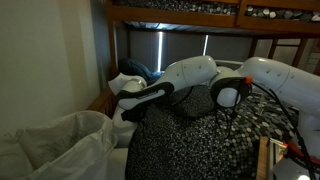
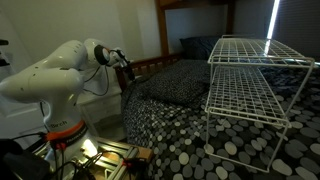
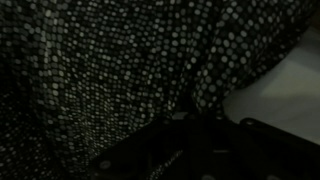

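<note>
A dark blanket with pale dots [image 1: 190, 145] covers most of the bed and also fills much of the wrist view. My gripper is at the bottom of the wrist view, shut on the blanket, whose folds [image 3: 205, 85] gather toward the fingers. In exterior view 1, the arm reaches across the bed to its left side, where the gripper [image 1: 124, 118] is small and dark. Exterior view 2 has the gripper [image 2: 128, 74] at the far left edge of the bed; its fingertips are hard to make out there.
A white wire rack [image 2: 250, 95] stands on the dotted cloth at right in exterior view 2. A pale bin or bag [image 1: 65, 148] occupies the lower left of exterior view 1. Wooden bunk rails [image 1: 215, 18] run overhead.
</note>
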